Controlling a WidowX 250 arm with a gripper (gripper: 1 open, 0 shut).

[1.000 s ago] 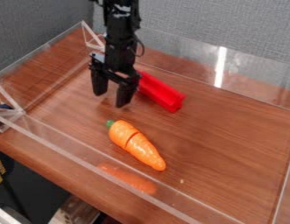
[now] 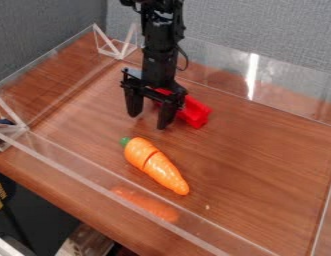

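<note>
The black gripper (image 2: 152,103) hangs low over the middle-back of the wooden surface, its fingers spread apart. A red object (image 2: 193,111) lies just behind and to the right of it, partly hidden by the gripper; whether they touch is unclear. An orange carrot (image 2: 157,166) with a green tip lies apart from both, nearer the camera.
Clear plastic walls (image 2: 253,78) border the wooden surface (image 2: 261,170), with white brackets at the back left corner. The right half of the surface is open. A dark gap lies beyond the lower left edge.
The gripper has moved to the right and slightly toward the camera, now covering more of the red object. The carrot has not moved.
</note>
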